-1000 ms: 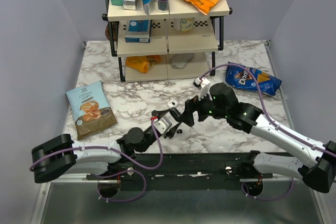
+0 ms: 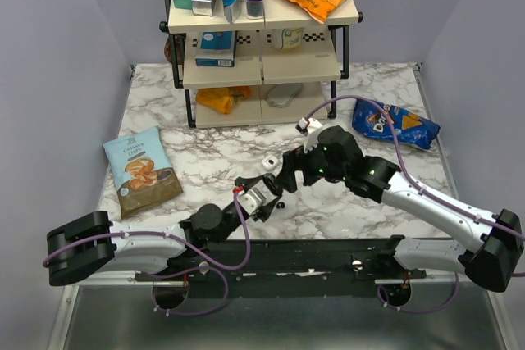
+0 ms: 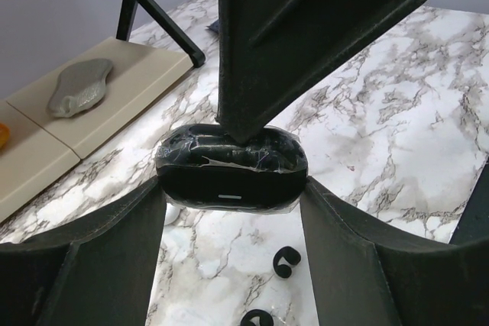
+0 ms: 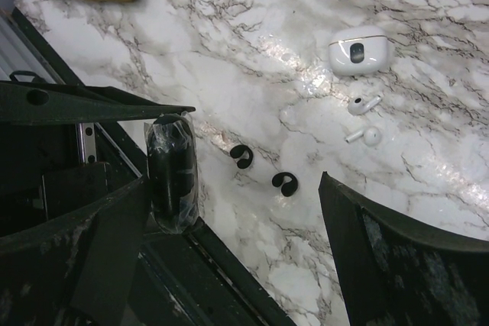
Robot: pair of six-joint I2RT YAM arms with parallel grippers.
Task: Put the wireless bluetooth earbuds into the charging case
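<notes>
A glossy black charging case (image 3: 233,187) in clear film sits between the fingertips of my left gripper (image 2: 267,194), which is shut on its two ends. One dark fingertip (image 3: 244,124) of my right gripper reaches the case's top edge and appears to touch it. The right gripper stands open with nothing between its fingers; in the right wrist view the case (image 4: 173,173) is near its left finger. The lid is shut. Two black earbuds, one (image 4: 241,156) beside the other (image 4: 285,183), lie on the marble table below.
A white earbud case (image 4: 359,53) and two white earbuds, one (image 4: 364,104) above the other (image 4: 370,136), lie nearby. A shelf (image 2: 262,71) stands behind, with a snack bag (image 2: 143,171) at left and a blue bag (image 2: 395,125) at right.
My right gripper has moved left and slightly down to the case. My left arm has shifted slightly left and down, still holding the case.
</notes>
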